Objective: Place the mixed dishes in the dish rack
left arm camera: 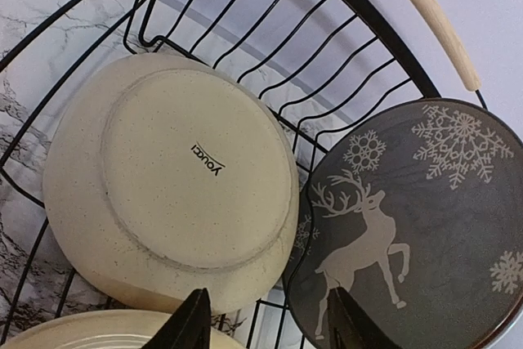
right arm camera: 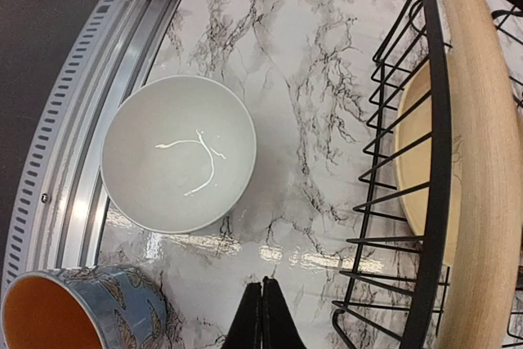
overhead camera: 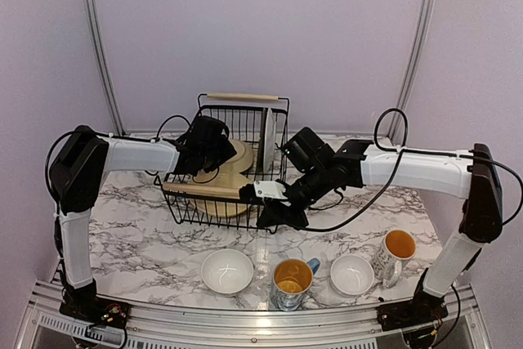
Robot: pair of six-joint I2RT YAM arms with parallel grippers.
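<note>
In the black dish rack (overhead camera: 278, 112), cream plates (left arm camera: 163, 169) lie tilted over toward the front left, and a grey reindeer plate (left arm camera: 425, 202) stands to their right. My left gripper is open over them, nothing visible between its fingertips. My right gripper is shut and empty beside the rack's front rail (right arm camera: 482, 161). Along the front stand a white bowl (overhead camera: 227, 271), a blue mug (overhead camera: 286, 292), a smaller bowl (overhead camera: 352, 275) and a patterned mug (overhead camera: 388, 255).
Clear marble counter (overhead camera: 131, 234) lies left of the rack and between it and the bowls. Walls enclose the back and sides.
</note>
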